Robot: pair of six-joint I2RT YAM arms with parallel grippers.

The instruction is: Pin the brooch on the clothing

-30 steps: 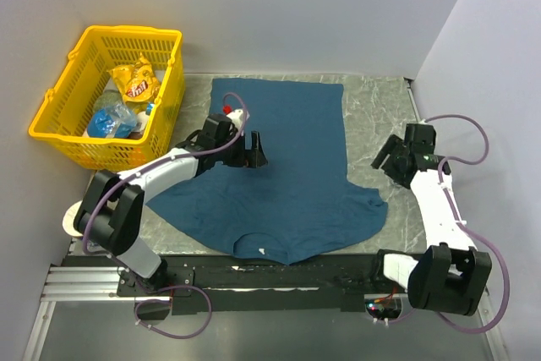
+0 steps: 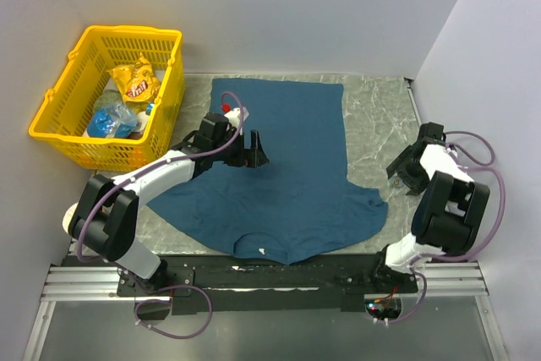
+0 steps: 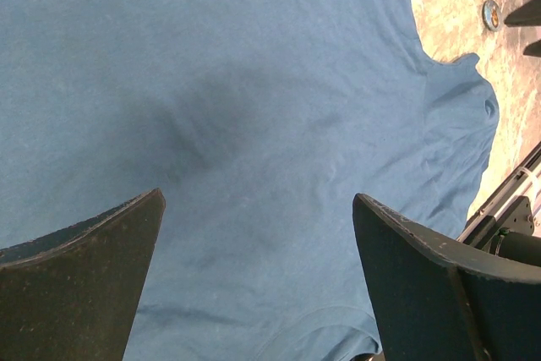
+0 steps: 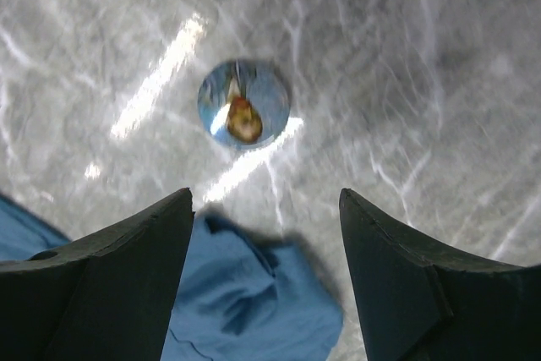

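A dark blue garment (image 2: 279, 183) lies spread over the table, its collar toward the front edge and one sleeve out to the right. The small round brooch, shiny with an amber-brown middle, rests on the marbled table just off that sleeve; the left wrist view also catches the brooch (image 3: 491, 15) at its upper right. Above the brooch's spot, my right gripper has its fingers apart, and the brooch is not between them. My left gripper (image 2: 260, 153) hangs open over the garment's upper left part, empty.
A yellow basket (image 2: 106, 154) holding snack bags stands at the back left. Walls close off the back and the right, with the right arm near the right wall. Bare table (image 2: 376, 116) shows right of the garment.
Over the last second my right gripper has moved right and toward the front, its arm folding at the elbow. The left arm has barely moved. Garment and basket are unchanged.
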